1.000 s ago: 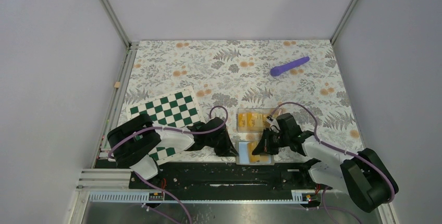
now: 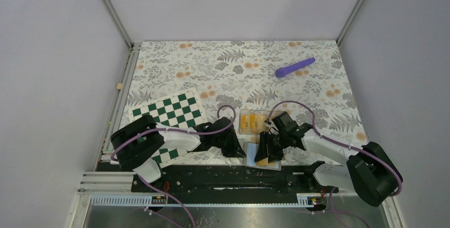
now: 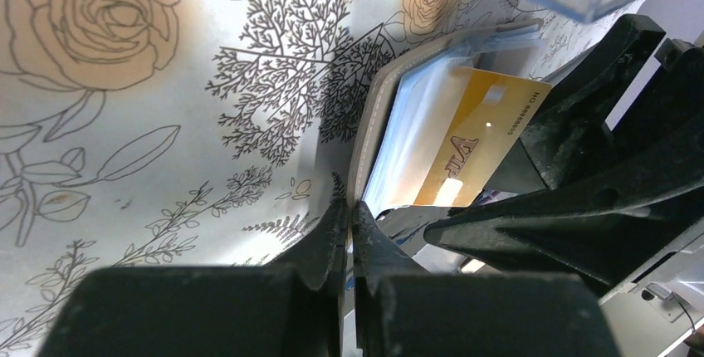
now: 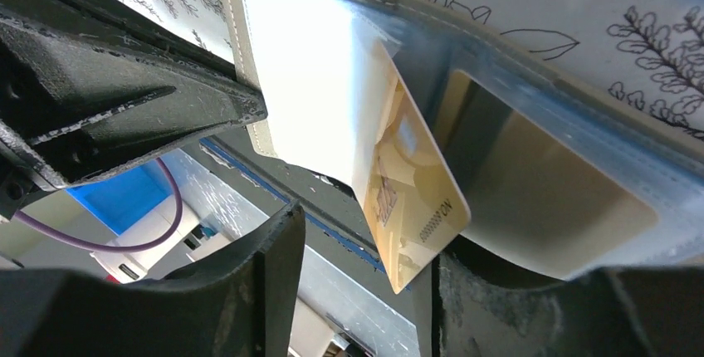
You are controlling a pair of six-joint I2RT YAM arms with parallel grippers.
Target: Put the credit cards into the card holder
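The open card holder (image 2: 252, 156), with clear sleeves and a grey stitched edge (image 3: 365, 133), lies at the table's front edge. A yellow card is tilted up from the sleeves; in the right wrist view the card (image 4: 407, 183) hangs at a slant between my right gripper's (image 4: 363, 307) fingers, which are part open; whether they touch it I cannot tell. My left gripper is shut at the holder's edge; whether it pinches that edge is unclear.
A clear box (image 2: 247, 122) with yellow cards sits just behind the holder. A checkered board (image 2: 180, 106) lies left, a purple microphone (image 2: 294, 66) back right. The middle and back are mostly clear.
My right gripper and arm have shifted slightly left and back from the front edge. The holder has moved slightly right, along with my left gripper.
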